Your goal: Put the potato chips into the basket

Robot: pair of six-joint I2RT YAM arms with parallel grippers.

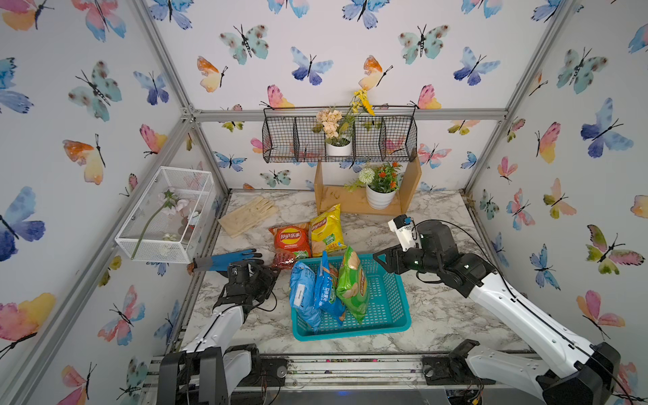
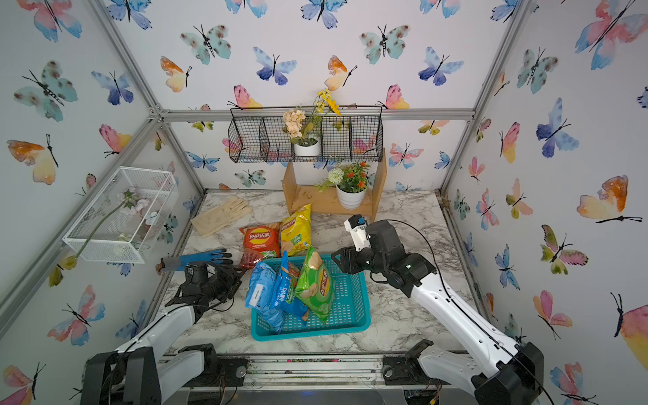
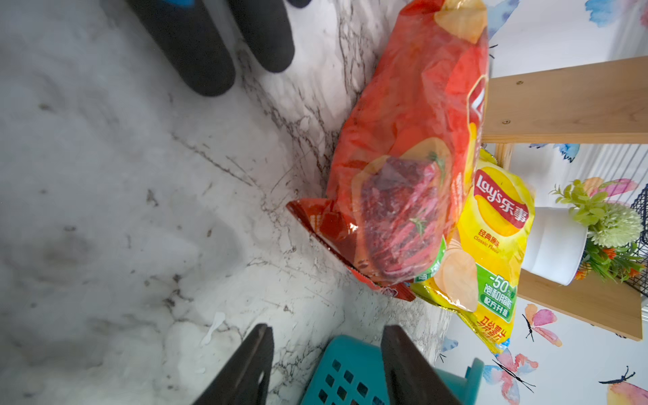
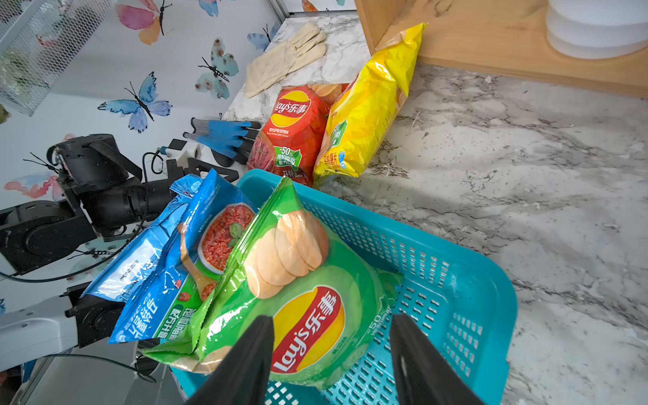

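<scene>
A red chip bag [image 3: 411, 155] and a yellow one [image 3: 486, 236] stand on the table behind the teal basket [image 1: 351, 331]. Inside the basket lean a light blue bag [image 1: 303, 297], a darker blue bag [image 1: 326, 287] and a green bag [image 4: 303, 303]. My left gripper is open and empty, close in front of the red bag and left of the basket. Over the basket's right part, beside the green bag, hangs my right gripper. Its fingers are apart, and the green bag shows behind them without being gripped.
A blue work glove [image 1: 236, 259] lies behind my left gripper; beige gloves [image 1: 247, 215] lie farther back. A wooden shelf [image 1: 357, 199] with a potted plant [image 1: 380, 197] stands at the rear. Table space right of the basket is bare.
</scene>
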